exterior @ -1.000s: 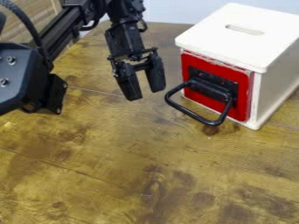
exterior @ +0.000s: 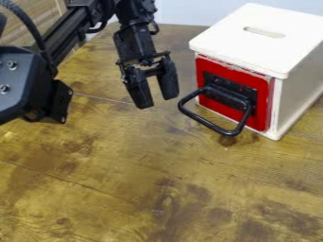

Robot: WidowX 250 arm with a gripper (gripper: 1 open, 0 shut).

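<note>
My black gripper [exterior: 154, 87] hangs over the wooden floor left of a white box [exterior: 265, 42]. Its two fingers are apart, with nothing visible between them. The box has a red front panel [exterior: 259, 111] facing left, with a black bar handle [exterior: 216, 127] sticking out toward the lower left. The gripper is apart from the handle, to its upper left. The box top has an oblong slot.
A dark metal arm part [exterior: 25, 85] fills the left edge. The wooden floor [exterior: 151, 189] is clear across the lower half and between the gripper and the box. A thin seam between the floor boards runs behind the gripper.
</note>
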